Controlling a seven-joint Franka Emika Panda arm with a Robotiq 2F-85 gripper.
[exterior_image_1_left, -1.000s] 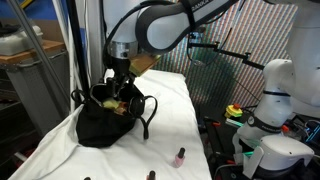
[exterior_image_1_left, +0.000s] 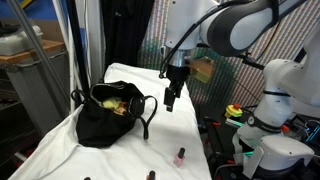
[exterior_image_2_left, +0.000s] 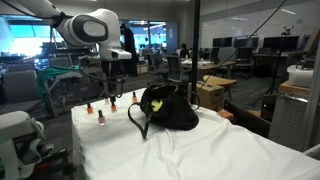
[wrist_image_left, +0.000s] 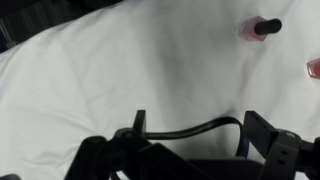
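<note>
My gripper (exterior_image_1_left: 172, 100) hangs above the white cloth, to the right of a black fabric bag (exterior_image_1_left: 95, 130) in the first exterior view. Its fingers (wrist_image_left: 139, 121) are spread wide and hold nothing. The bag stands open at the top, and something yellow (exterior_image_2_left: 157, 102) shows inside it; the rest of its contents is hidden. From the bag a black strap (wrist_image_left: 185, 133) loops out across the cloth, appearing below and between the fingers in the wrist view. A small bottle with a black cap (wrist_image_left: 255, 29) stands ahead and to the right, apart from the gripper.
Several small dark-capped bottles stand on the cloth, one pinkish (exterior_image_1_left: 180, 157) near the front and another (exterior_image_2_left: 101, 117) on the left in the second exterior view. Bare white cloth (exterior_image_2_left: 240, 150) lies in front of the bag.
My gripper has swung away from above the bag's opening, moving right in the first exterior view. The yellow thing still shows in the bag; the bag and bottles have stayed in place.
</note>
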